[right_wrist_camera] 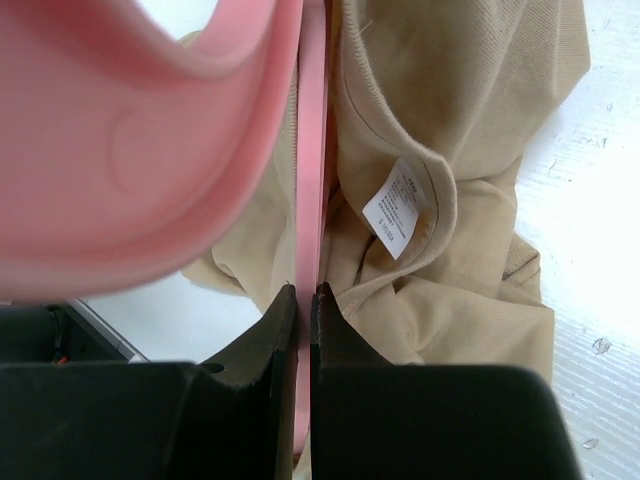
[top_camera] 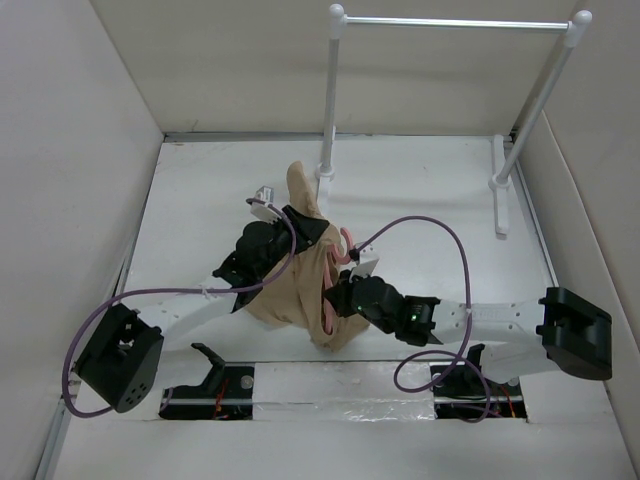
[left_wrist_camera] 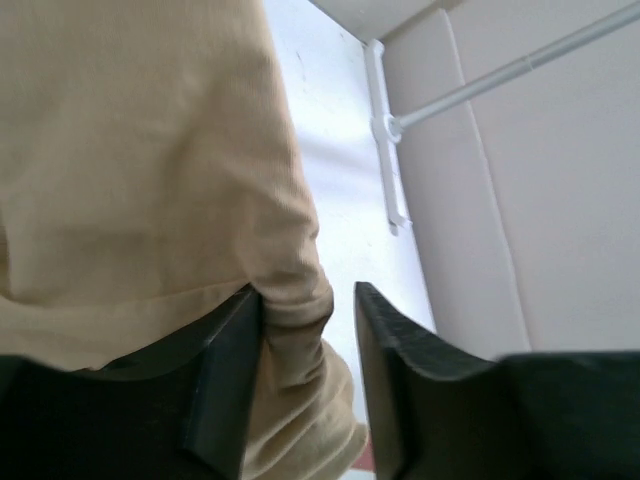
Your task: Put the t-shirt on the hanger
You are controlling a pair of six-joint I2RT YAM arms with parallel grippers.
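The tan t-shirt (top_camera: 290, 290) is bunched in the middle of the white floor, a pink hanger (top_camera: 330, 310) running through it. My left gripper (top_camera: 318, 224) is at its upper part; in the left wrist view a fold (left_wrist_camera: 295, 310) lies between the part-open fingers. My right gripper (top_camera: 338, 291) is shut on the hanger's pink bar (right_wrist_camera: 309, 200), with the shirt's cloth and a white label (right_wrist_camera: 395, 205) around it in the right wrist view.
A white rail rack (top_camera: 450, 23) stands at the back right, its feet (top_camera: 500, 210) on the floor. Side walls close in left and right. Bare floor lies left and right of the shirt.
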